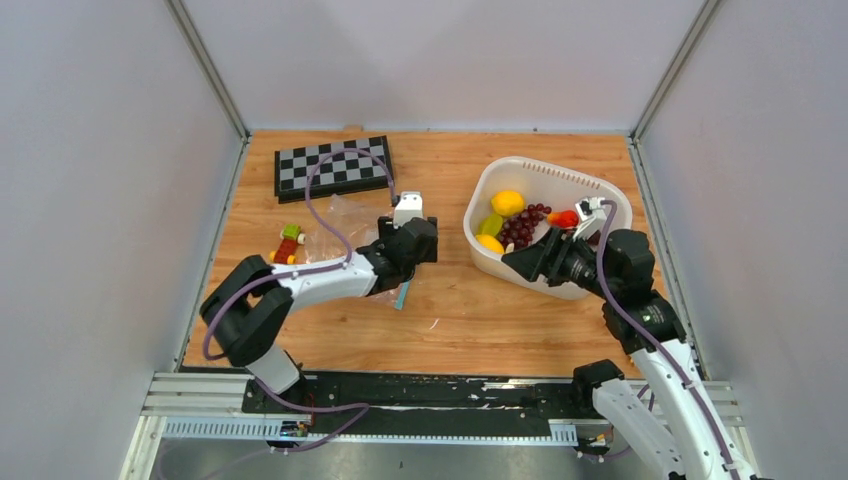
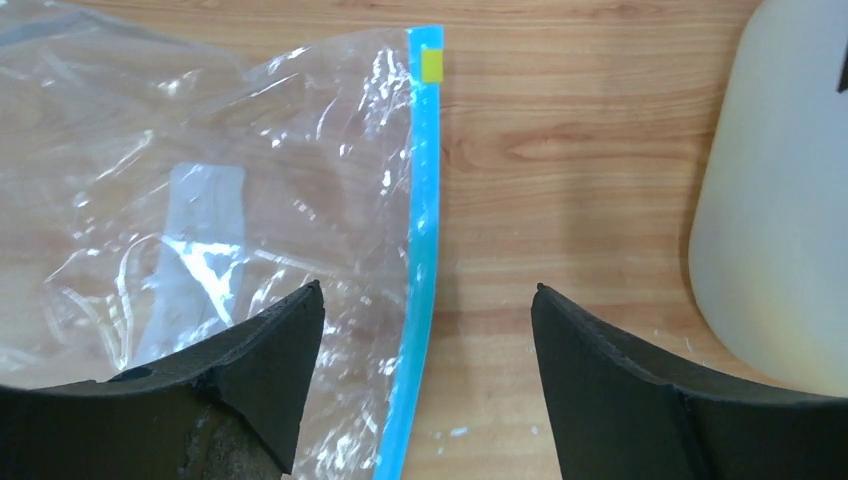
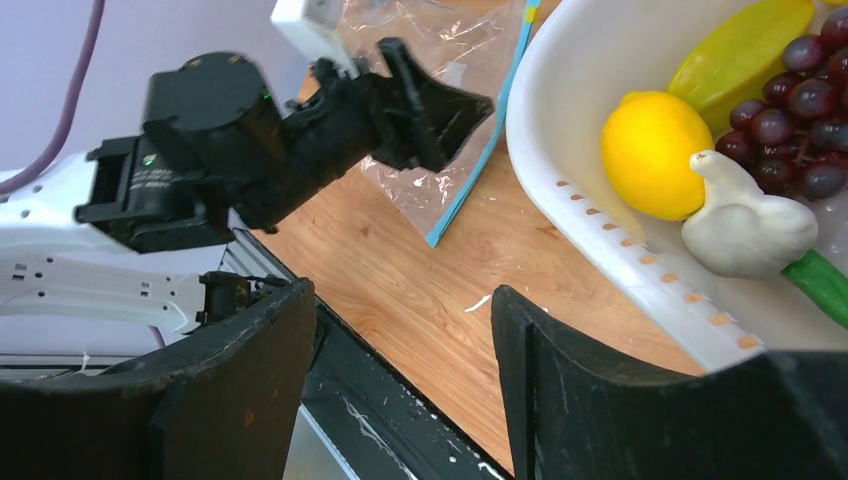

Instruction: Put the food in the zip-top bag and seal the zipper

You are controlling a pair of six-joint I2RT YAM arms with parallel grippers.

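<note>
The clear zip bag (image 2: pixel 130 220) with its blue zipper strip (image 2: pixel 420 250) lies flat on the table. My left gripper stands open over the zipper edge, nothing between its fingers. The white bin (image 1: pixel 545 175) holds two lemons (image 3: pixel 652 150), a yellow-green fruit (image 3: pixel 740 55), grapes (image 3: pixel 815 130), a garlic bulb (image 3: pixel 748 228), a green item (image 3: pixel 820 282) and a red item (image 1: pixel 562 218). My right gripper is open above the bin's left front side, holding nothing.
A checkerboard (image 1: pixel 330 165) lies at the back left. A small coloured toy (image 1: pixel 287 248) sits left of the bag. The front middle of the table (image 1: pixel 480 330) is clear.
</note>
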